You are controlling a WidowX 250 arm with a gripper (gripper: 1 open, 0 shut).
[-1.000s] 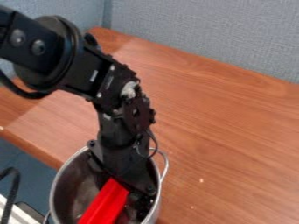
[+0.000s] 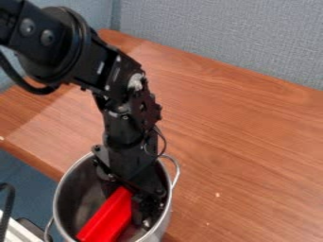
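Note:
A steel pot (image 2: 71, 193) with a wire handle stands at the bottom of the view, by the wooden table's near edge. A red object (image 2: 104, 218) lies inside it. My gripper (image 2: 136, 197) is down in the pot at the right of the red object, close against it. Its fingers are dark and partly hidden, so whether they hold the red object cannot be made out.
The wooden table (image 2: 246, 142) is clear to the right and behind, up to grey padded walls (image 2: 233, 33). A dark cable and a white surface sit at the lower left.
The arm has risen slightly and the upper part has shifted a little. The red object stays in the pot.

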